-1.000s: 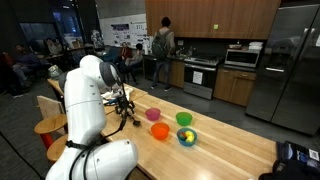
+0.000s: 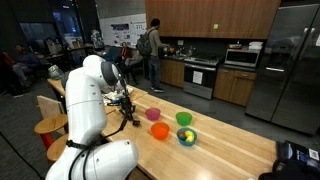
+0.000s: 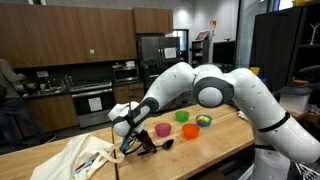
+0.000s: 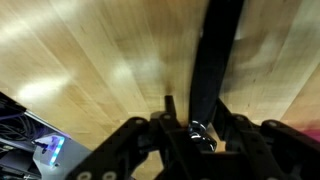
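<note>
A long black utensil [image 4: 212, 60] crosses the wrist view from the top edge to the fingers, its handle end between the two dark fingers of my gripper. Whether the fingers press on it cannot be made out. In exterior view 2 its dark rounded head [image 3: 166, 143] shows on the wooden table to the right of my gripper [image 3: 136, 146], which is low over the tabletop. Exterior view 1 shows my gripper [image 2: 126, 108] small and dark at the table's left side, with the utensil's head [image 2: 136, 123] nearby.
Beside the utensil stand a pink bowl [image 2: 153, 114], an orange bowl [image 2: 160, 130], a green bowl [image 2: 184, 118] and a blue bowl [image 2: 176, 139] with colourful items inside. A white cloth [image 3: 85, 156] lies at the table's left. The table's right part is clear.
The person in the background has shifted left. My arm and the things on the table look almost unmoved.
</note>
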